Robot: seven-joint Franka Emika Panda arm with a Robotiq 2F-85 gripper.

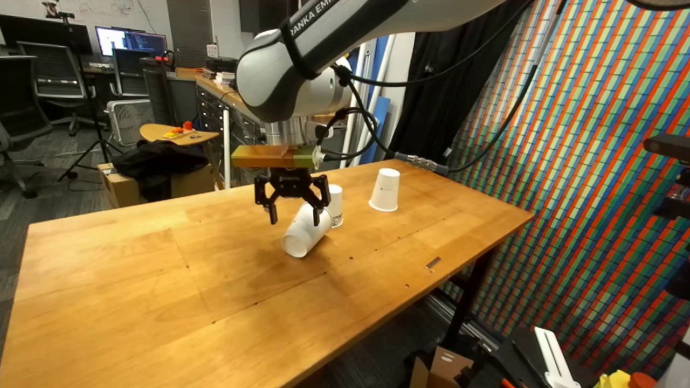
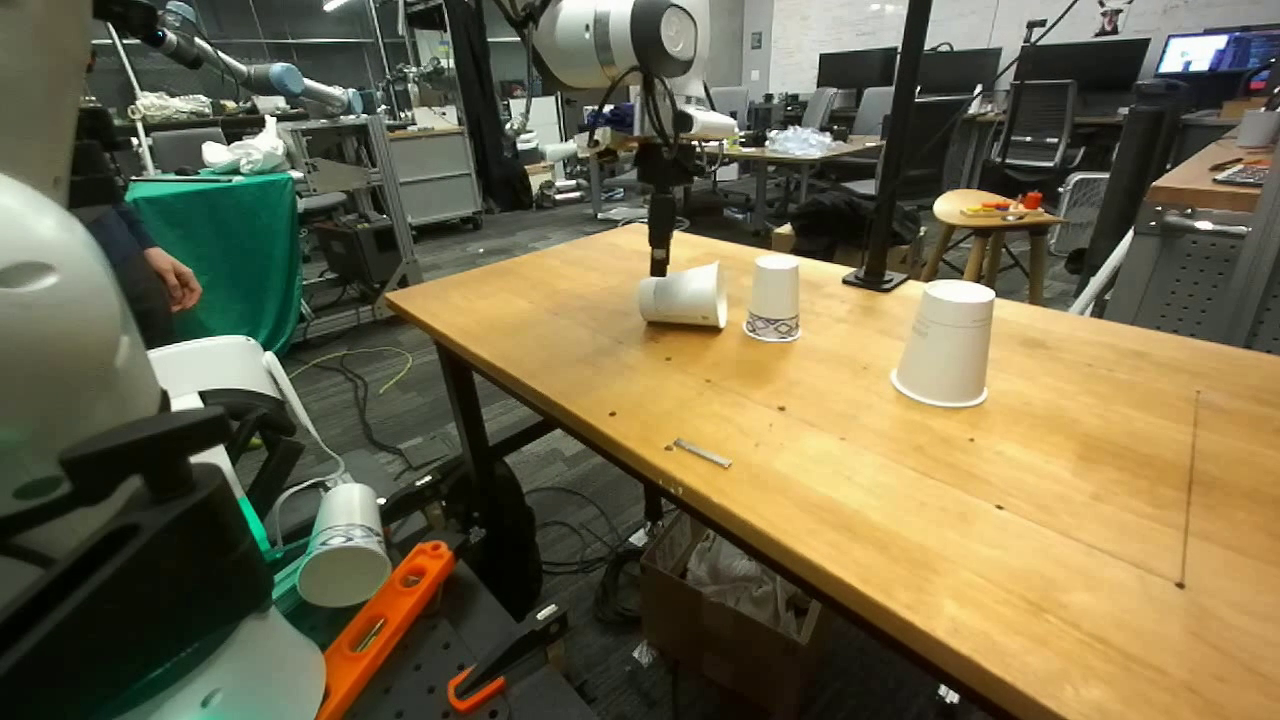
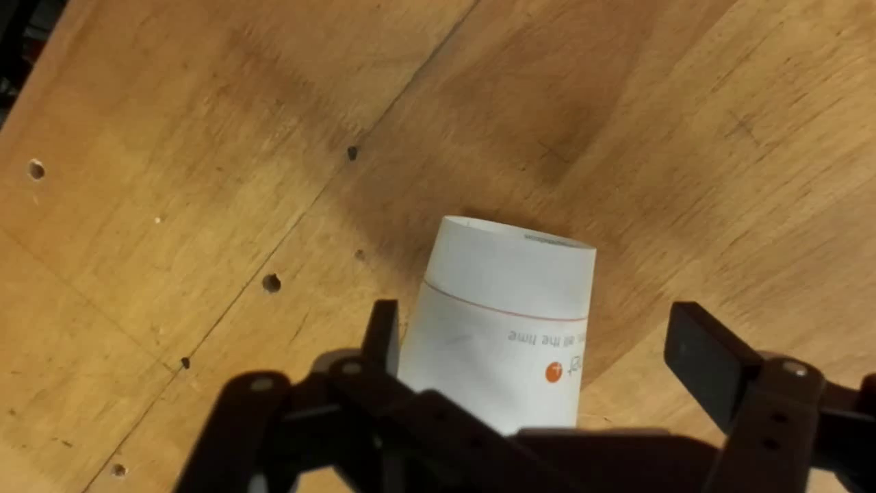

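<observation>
A white paper cup [image 1: 308,229] lies on its side on the wooden table [image 1: 161,278], its mouth toward the near side in exterior view 1. Just above it hangs my gripper [image 1: 294,220], open, the fingers spread wide and nothing held between them. In the wrist view the lying cup [image 3: 502,345] shows between the two fingers, closer to the left one; its lower part is hidden behind the gripper body. Beside it an upside-down cup with a patterned band [image 2: 774,300] stands. Farther off, a larger upside-down cup [image 2: 945,346] stands alone.
A small metal strip [image 2: 702,454] lies near the table edge. A black post [image 2: 882,240] rises from the table's far side. Much of the table in front of the cups is clear in exterior view 1.
</observation>
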